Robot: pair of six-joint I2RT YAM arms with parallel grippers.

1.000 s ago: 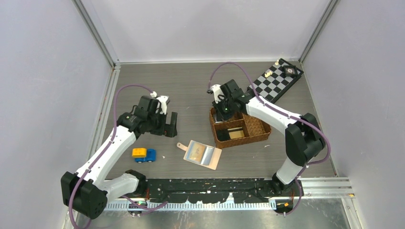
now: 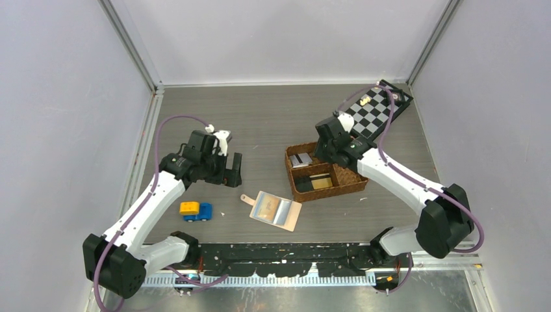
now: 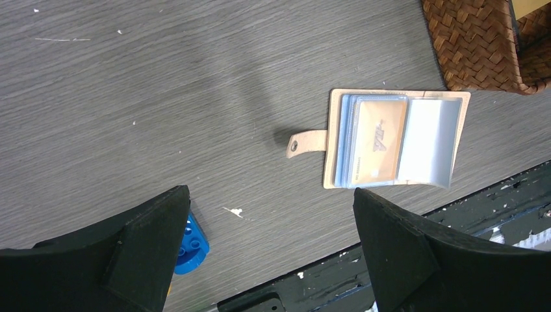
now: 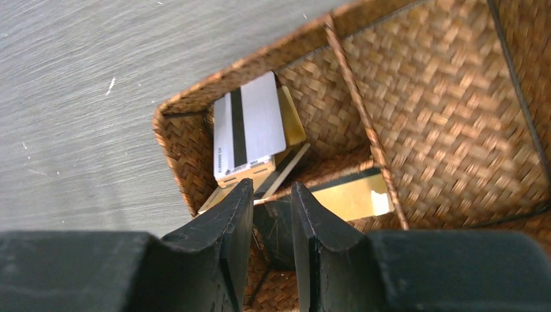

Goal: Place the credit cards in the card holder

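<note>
An open card holder (image 2: 271,209) with a strap lies on the table, clear sleeves showing in the left wrist view (image 3: 377,140). In the wicker basket (image 2: 328,192), a stack of cards (image 4: 256,117) fills the upper-left compartment, and dark and gold cards (image 4: 347,198) lie in the compartment below. My left gripper hangs open over the table left of the holder, empty. My right gripper is above the basket, its fingertips a little apart with no card seen between them.
A blue and yellow toy truck (image 2: 201,212) lies at the front left. A checkered board (image 2: 372,114) with small items stands at the back right behind the basket. The table's back left is clear.
My right arm has risen from the basket's left compartment and moved rightward over the basket. The left arm, holder and basket are unchanged.
</note>
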